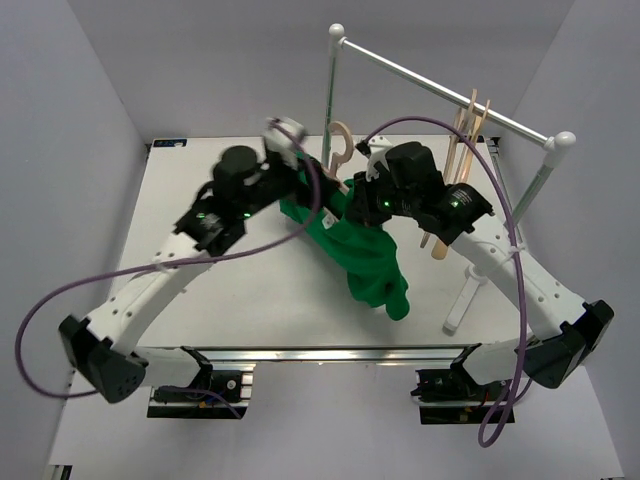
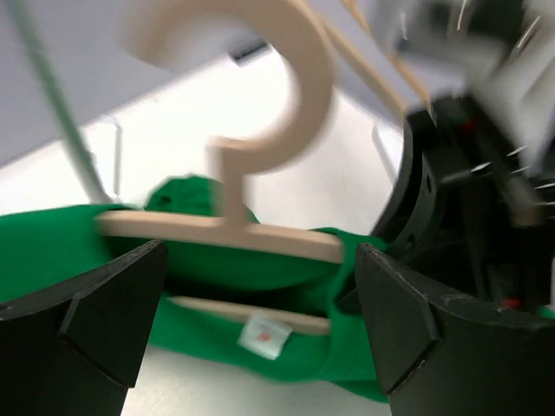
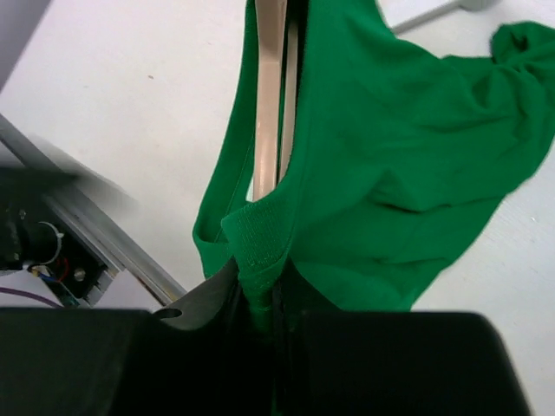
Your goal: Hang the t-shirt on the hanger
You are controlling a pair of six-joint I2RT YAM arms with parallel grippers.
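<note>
A green t-shirt (image 1: 365, 265) with a wooden hanger (image 1: 342, 140) inside hangs between my grippers. In the right wrist view my right gripper is shut on the shirt's bunched edge at the end of the hanger bar (image 3: 270, 104). My left gripper (image 1: 315, 190) is blurred at the shirt's other side. In the left wrist view its open fingers face the hanger (image 2: 234, 182) and the green cloth (image 2: 221, 264), which lie just beyond and between them; whether it touches them is unclear.
A white rack (image 1: 430, 87) spans the back and right, with several wooden hangers (image 1: 460, 140) on its bar. The left part of the white table (image 1: 160, 210) is clear.
</note>
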